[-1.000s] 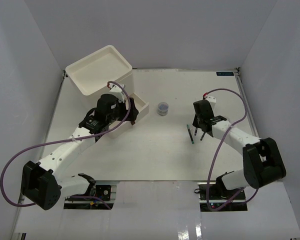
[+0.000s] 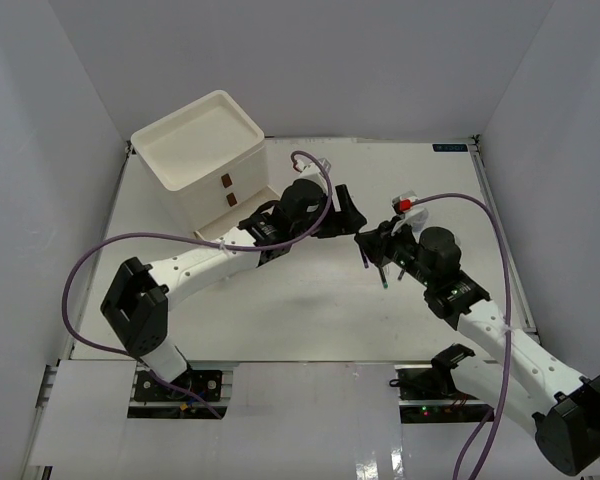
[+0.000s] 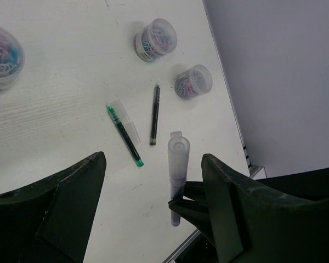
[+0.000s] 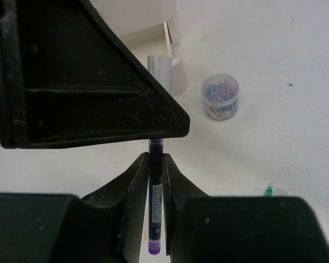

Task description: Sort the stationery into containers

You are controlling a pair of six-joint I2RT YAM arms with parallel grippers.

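A purple pen [image 4: 155, 205] with a clear cap stands upright in my right gripper, which is shut on it. My left gripper is open close by, its fingers [image 3: 71, 203] wide apart. In the left wrist view the pen's capped end lies between those fingers in the image, nearer the right one; contact cannot be told. One black left finger [image 4: 115, 104] hides part of the pen in the right wrist view. On the table lie a green pen [image 3: 124, 136] with a clear cap beside it, and a black pen [image 3: 155, 115].
Tubs of paper clips stand on the table: one [image 3: 3, 57] at left, another [image 3: 155, 40] at the back and a third [image 3: 193, 82] near the right wall. A white drawer box [image 2: 200, 140] with a pulled-out drawer occupies the back left. The front table is clear.
The left arm has swung right from over the drawer towards the right gripper, staying open. My right gripper has moved a little left, lifting the purple pen and turning to face the drawer side.
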